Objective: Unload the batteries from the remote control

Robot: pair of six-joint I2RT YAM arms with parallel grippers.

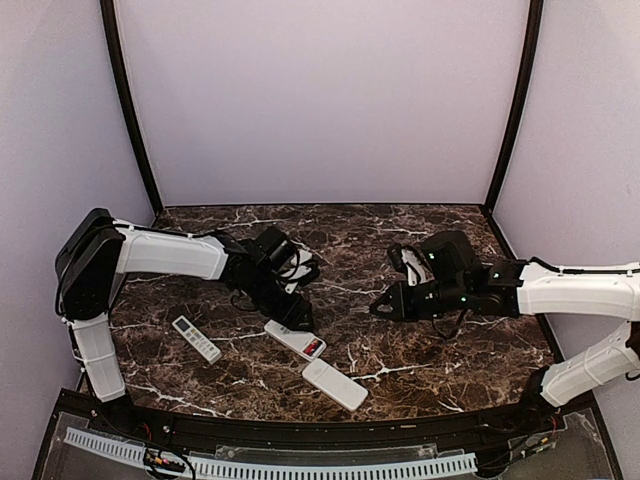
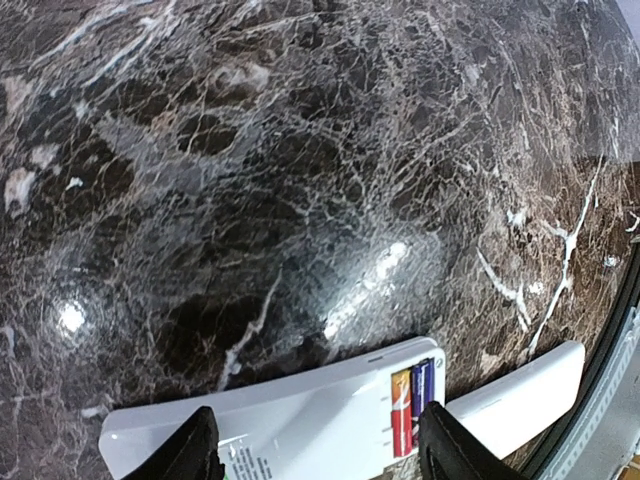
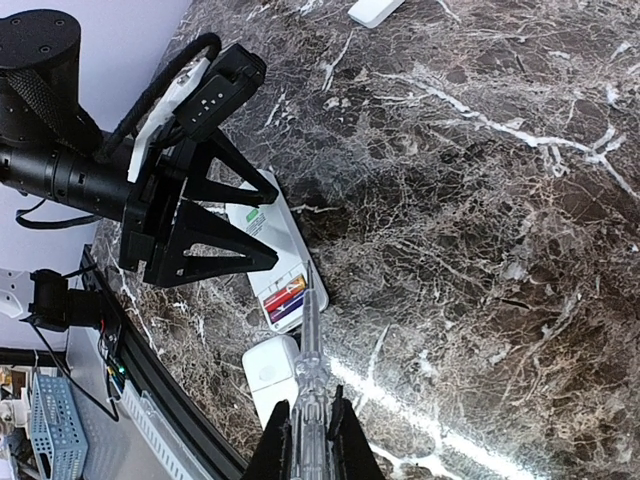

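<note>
The white remote (image 1: pixel 289 338) lies on the marble table with its battery end uncovered; a red-orange battery (image 2: pixel 401 410) and a blue battery (image 2: pixel 423 390) show in the compartment. My left gripper is over the far end of the remote, its fingers apart along the remote's length in the right wrist view. My right gripper (image 1: pixel 376 308) is shut on a clear, thin tool (image 3: pixel 311 360), which points toward the remote in the right wrist view and stands off to the right of it in the top view.
A white cover-like piece (image 1: pixel 334 383) lies nearer the front edge, another remote (image 1: pixel 196 339) at the left. A small white object (image 3: pixel 375 10) lies at the back. The table's right and rear are mostly clear.
</note>
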